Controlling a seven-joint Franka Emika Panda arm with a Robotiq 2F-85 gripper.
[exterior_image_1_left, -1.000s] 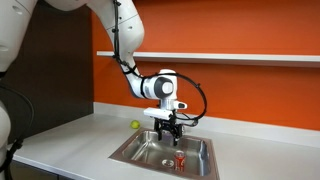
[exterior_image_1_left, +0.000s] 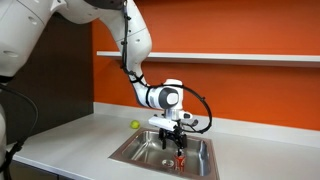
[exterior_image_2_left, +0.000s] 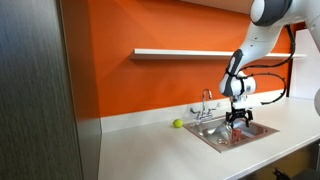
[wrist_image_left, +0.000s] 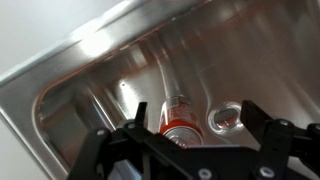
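Observation:
A red can (exterior_image_1_left: 181, 160) stands in the steel sink (exterior_image_1_left: 126, 151). In the wrist view the top of the can (wrist_image_left: 180, 122) shows between the fingers, nearer the left finger (wrist_image_left: 137, 116). My gripper is open and appears to be above the can, with nothing held. The fingers partly hide the can's lower part in the wrist view. How far the fingertips are from the can is hard to judge.
Right of the can lies the round drain (wrist_image_left: 226, 118). A tap (exterior_image_2_left: 206, 97) rises behind the sink. On the counter (exterior_image_2_left: 150, 150) sits a green round object (exterior_image_2_left: 178, 123); much of the counter is bare. A white shelf (exterior_image_1_left: 220, 58) runs along the orange wall.
In exterior view 1 my gripper has moved right and lower, toward the can. The can appears to stay in place.

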